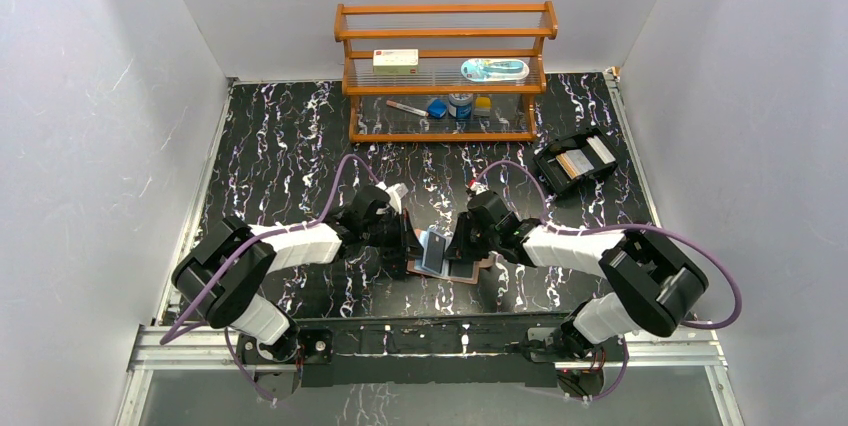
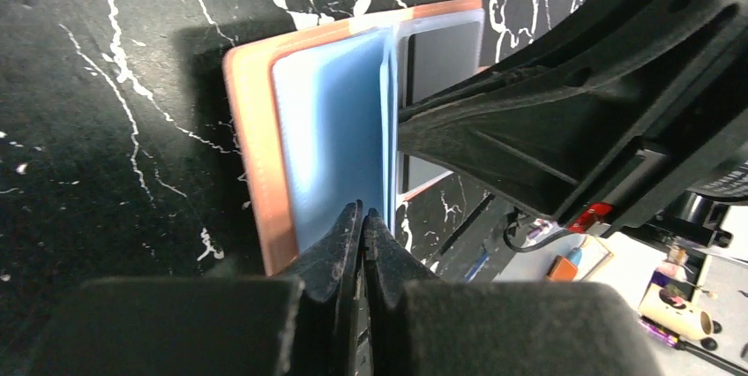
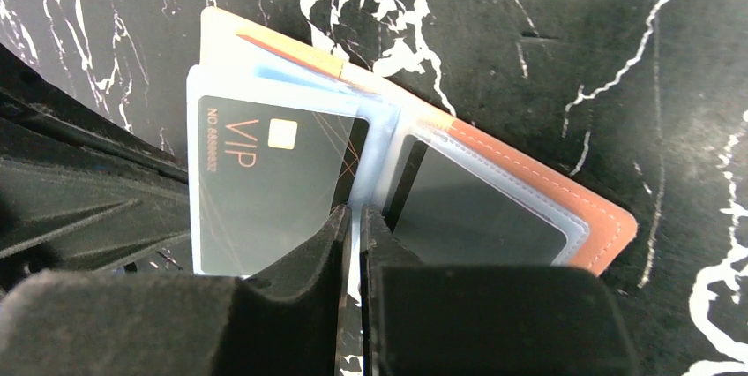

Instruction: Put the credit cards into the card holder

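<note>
The card holder (image 1: 460, 279) lies open near the table's front, with an orange cover and pale blue sleeves. One sleeve holds a dark VIP card (image 3: 256, 186), and a dark card (image 3: 485, 213) sits behind the facing sleeve. In the left wrist view a raised sleeve stands edge-on beside an empty pale blue page (image 2: 331, 120). My left gripper is shut over that page, nothing between its fingers; the raised sleeve is outside them. At the fold, my right gripper stands slightly open, a narrow gap between its tips.
A black tray (image 1: 553, 168) with several card-like items stands at the right. The wooden rack (image 1: 445, 136) with boxes and small goods occupies the back. Both arms crowd close around the holder; the marble table left of it is clear.
</note>
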